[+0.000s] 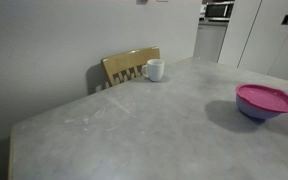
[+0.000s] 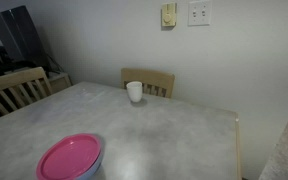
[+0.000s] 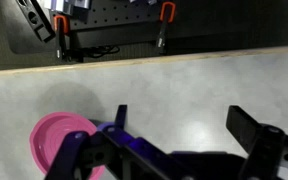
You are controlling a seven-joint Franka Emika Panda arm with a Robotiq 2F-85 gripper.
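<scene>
A white mug (image 1: 155, 70) stands upright near the table's far edge, close to a wooden chair; the second exterior view also has this mug (image 2: 135, 91). The bowl (image 1: 254, 108) is blue-purple with a pink lid (image 1: 268, 97) on it. Seen from above in the wrist view, the pink lid (image 3: 60, 138) lies at the lower left, partly behind my gripper's left side. My gripper is open over the table, its two dark fingers wide apart with only bare tabletop between them. Neither exterior view shows the gripper, and the wrist view does not show the mug.
The grey table (image 1: 134, 125) is mostly clear between mug and bowl. Wooden chairs (image 2: 16, 90) stand at its edges. Along the table edge in the wrist view is a dark metal frame (image 3: 114, 35) with orange-marked clamps and cables. A wall runs behind the table.
</scene>
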